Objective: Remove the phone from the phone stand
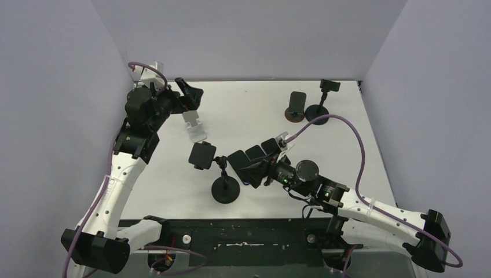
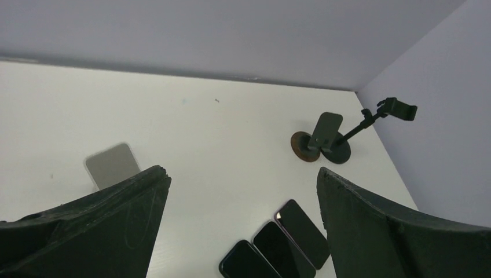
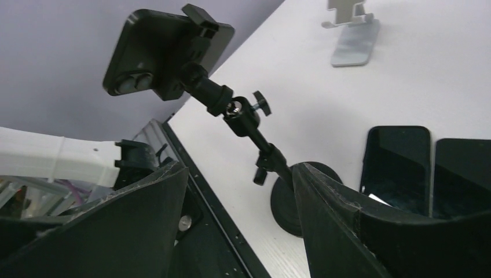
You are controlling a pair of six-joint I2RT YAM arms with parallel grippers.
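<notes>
A black phone (image 3: 138, 52) is clamped at the top of a black stand (image 1: 225, 189) near the table's front; its back with camera lenses faces the right wrist view. Toward the far left of the table, my left gripper (image 1: 190, 95) hangs open and empty, well beyond that phone. My right gripper (image 1: 257, 175) is open too, to the right of the stand, and its fingers (image 3: 330, 220) hide part of the round base. Several more black phones (image 1: 238, 162) lie flat on the table, one partly covered by the right gripper in the top view.
A light grey stand (image 1: 195, 128) stands at the left, partly behind my left gripper. Far right are a black stand with a clamp head (image 1: 318, 113) and a shorter stand (image 1: 296, 103) with a dark panel. The table's back middle is free.
</notes>
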